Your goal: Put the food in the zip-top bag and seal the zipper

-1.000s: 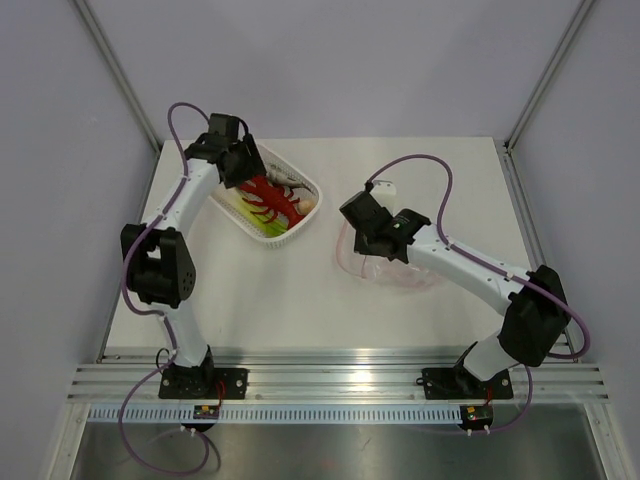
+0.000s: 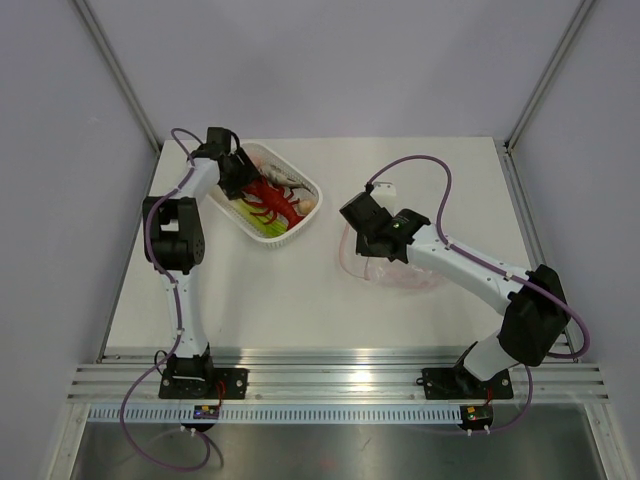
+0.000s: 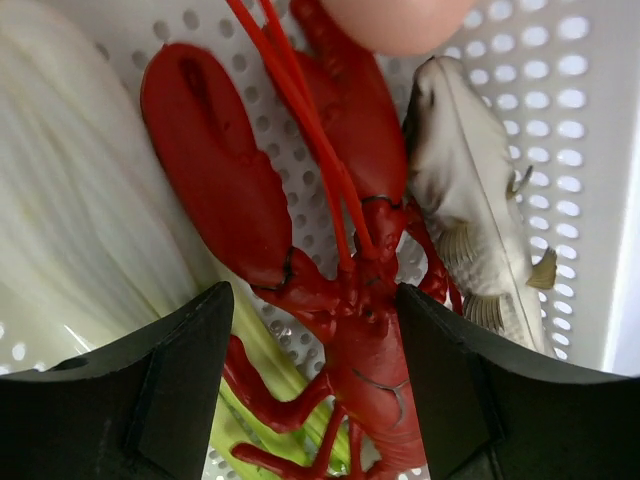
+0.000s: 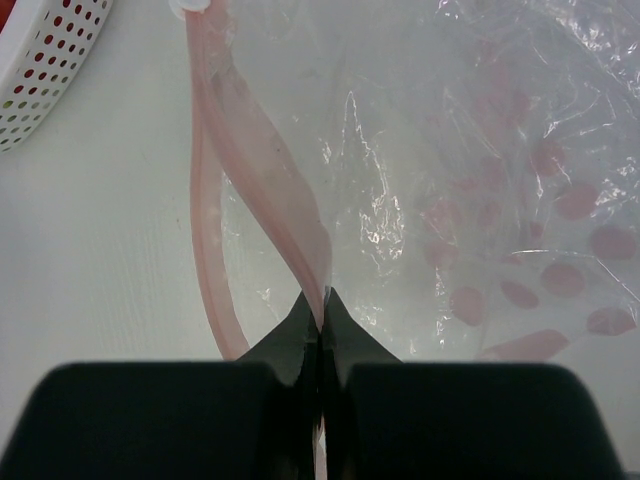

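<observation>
A red toy lobster (image 3: 370, 340) lies in a white perforated basket (image 2: 310, 224), between a pale-stalked green vegetable (image 3: 90, 190) and a grey fish (image 3: 480, 200). Over the basket is my left gripper, part open, its fingers on either side of the lobster's body; whether they touch it cannot be told. My right gripper is shut on the pink zip edge (image 4: 285, 225) of a clear zip top bag (image 4: 400, 180). The bag's mouth gapes, with one pink strip (image 4: 205, 240) hanging apart from the pinched one.
A round pinkish item (image 3: 400, 15) sits in the basket beside the lobster's claws. Bare white table (image 2: 270, 300) stretches in front of the basket and between it and the bag.
My left arm has shifted and lowered over the basket, with its gripper coming down around the lobster. The right arm and bag look almost unchanged.
</observation>
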